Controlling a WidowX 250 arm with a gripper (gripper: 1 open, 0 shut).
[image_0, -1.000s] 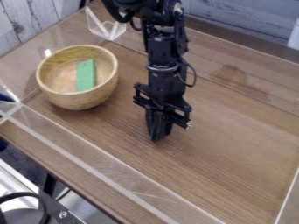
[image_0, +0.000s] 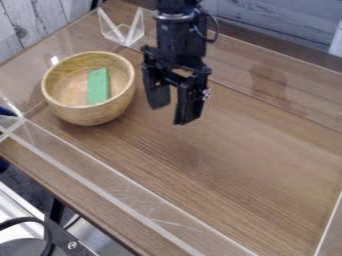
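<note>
My gripper (image_0: 175, 96) hangs at the upper middle of the camera view, dark and raised above the wooden table (image_0: 214, 190), its fingers spread open with nothing clear between them. To its left a round tan bowl (image_0: 70, 105) holds a green block (image_0: 98, 86).
A white angular object (image_0: 123, 27) stands at the back left, behind the bowl. A dark cable (image_0: 54, 236) lies at the lower left. The middle and right of the table are bare.
My gripper has moved up and back from the middle of the table, away from where it was low over the wood. The bowl and block look unmoved.
</note>
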